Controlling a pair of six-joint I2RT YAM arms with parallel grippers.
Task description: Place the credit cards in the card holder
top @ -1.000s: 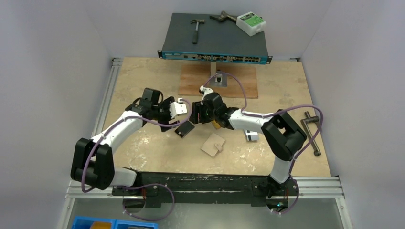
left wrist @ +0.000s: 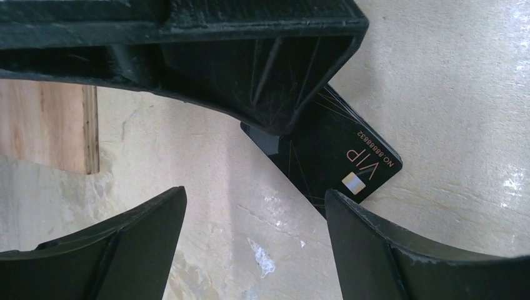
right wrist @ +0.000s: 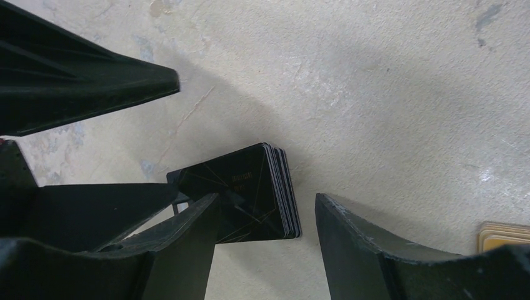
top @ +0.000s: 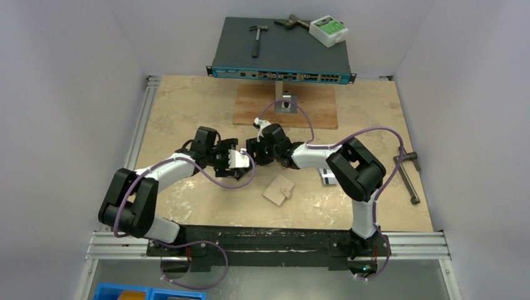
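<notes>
A stack of black cards (left wrist: 331,153), the top one marked VIP, lies on the table below both grippers. In the left wrist view my left gripper is open, one finger (left wrist: 369,237) close to the stack's near edge. From the right wrist view, the same black stack (right wrist: 250,194) lies between and just beyond the fingers of my right gripper, which stands part open; contact cannot be told. The left gripper's dark fingers reach over the stack's left side there. A tan card holder (top: 279,189) lies flat in front of the grippers.
Gold cards (right wrist: 507,235) lie right of the black stack. A grey-and-white item (top: 328,177) sits beside the right arm. At the back are a wooden board (top: 250,106) and a rack device (top: 281,50); a hammer lies at the right edge. The table's front left is clear.
My left gripper has come down and forward over the black stack, now mostly covered from above. The right gripper has shifted slightly left, its elbow swinging inward. The card holder has not moved.
</notes>
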